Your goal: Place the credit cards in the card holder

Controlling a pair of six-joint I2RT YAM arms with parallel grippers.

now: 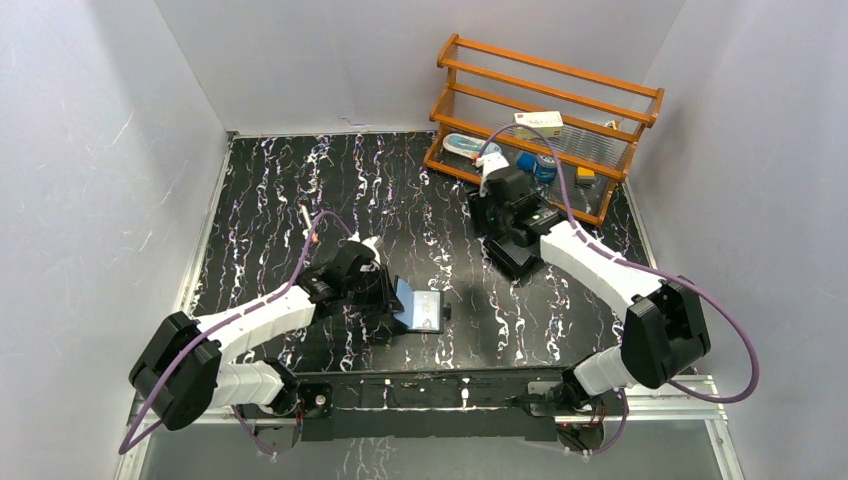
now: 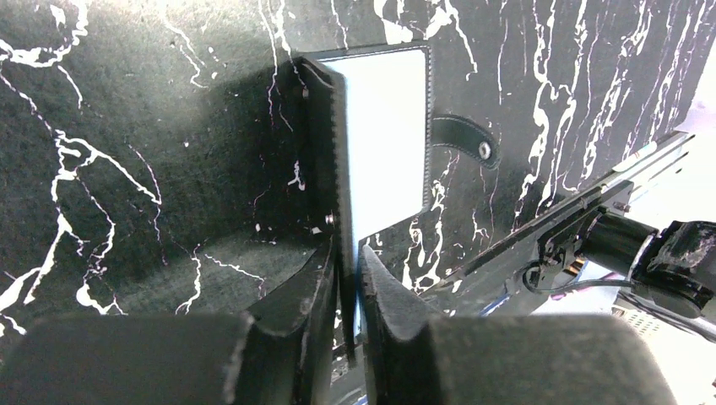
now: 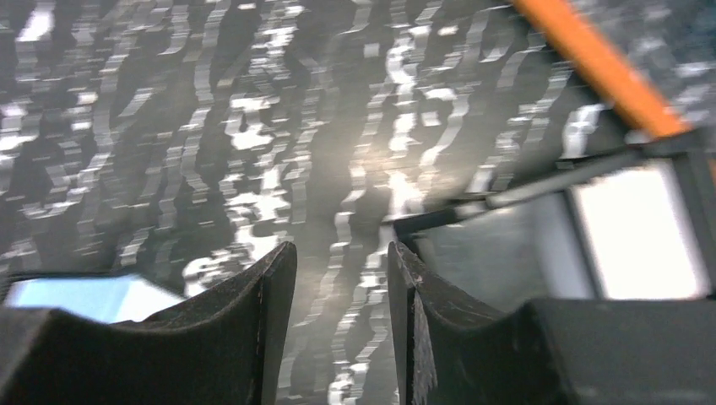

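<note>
An open card holder (image 1: 425,310) with pale blue-white inner sleeves and a snap strap lies at the table's centre; in the left wrist view the holder (image 2: 388,143) has its near flap raised between the fingertips of my left gripper, which look closed on it. My right gripper (image 1: 480,220) is over a black case (image 1: 515,262) at the right. In the blurred right wrist view my right gripper has its fingers apart with nothing between them, above and left of the case (image 3: 540,245), which holds white cards (image 3: 637,228).
An orange wooden rack (image 1: 545,60) with boxes and containers stands at the back right. A thin pale object (image 1: 307,220) lies left of centre. The back-left table (image 1: 270,180) is clear.
</note>
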